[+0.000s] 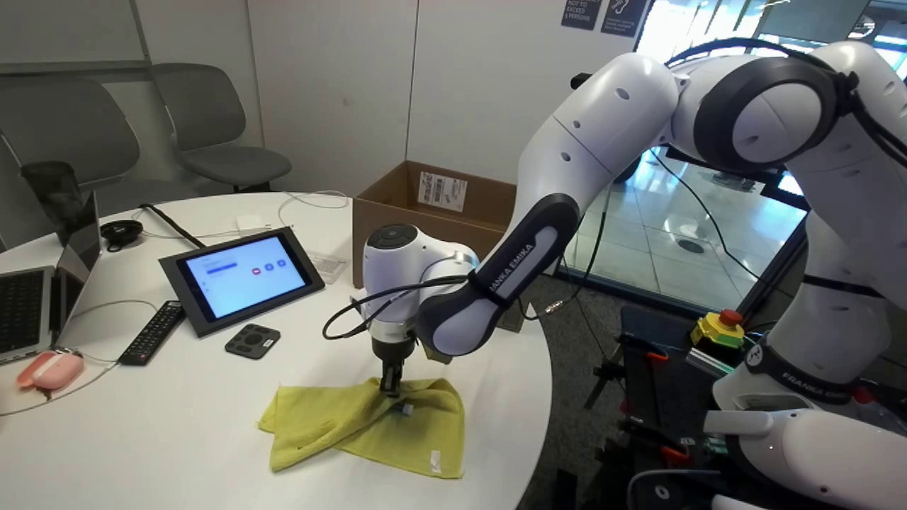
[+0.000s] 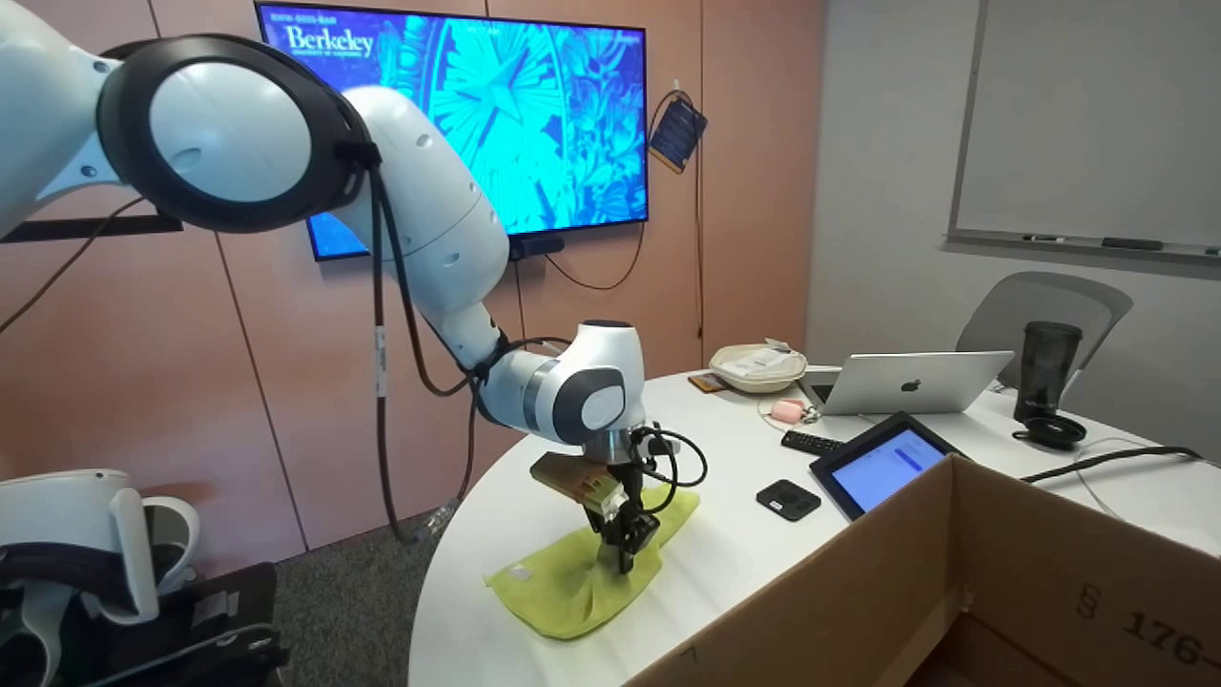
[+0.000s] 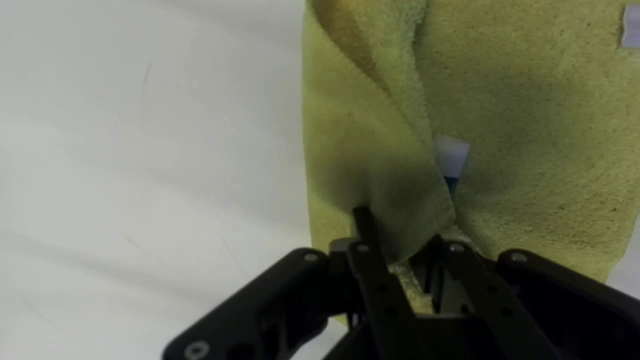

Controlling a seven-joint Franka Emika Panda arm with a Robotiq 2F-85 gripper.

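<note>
A yellow-green cloth point(image 1: 365, 425) lies partly folded on the white table, with the gripper point(image 1: 390, 391) reaching down onto its middle. In the wrist view, a raised fold of the cloth point(image 3: 384, 150) runs in between the fingers of the gripper. Those fingers are nearly closed, and whether both press on the fabric is hard to tell. A small white and teal tag point(image 3: 451, 157) shows beside the fold. From the other side, the gripper point(image 2: 624, 555) also appears down at the cloth point(image 2: 572, 584); its fingertips are partly lost in the fabric.
Behind the arm stands an open cardboard box point(image 1: 434, 204). A tablet point(image 1: 246, 272), a small black device point(image 1: 252, 341), a remote point(image 1: 153, 332) and a laptop point(image 1: 38, 297) lie to the left. Bare table surrounds the cloth in front, near the rounded edge.
</note>
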